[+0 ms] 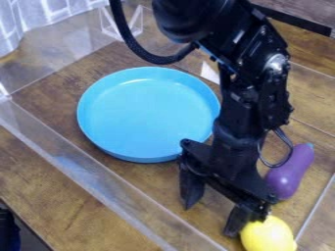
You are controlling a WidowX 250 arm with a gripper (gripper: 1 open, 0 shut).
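My black gripper (214,210) is low over the wooden table, open, its fingers pointing down to the right of the blue plate. A yellow lemon (269,236) sits at the bottom right, right beside the lower fingertip; I cannot tell whether they touch. A purple eggplant (291,169) lies to the right, partly behind the gripper. The round blue plate (131,108) lies at the upper left, empty.
The wooden table (66,196) has clear strips along its left and lower sides. A transparent rim runs along the left, and the back right holds open surface.
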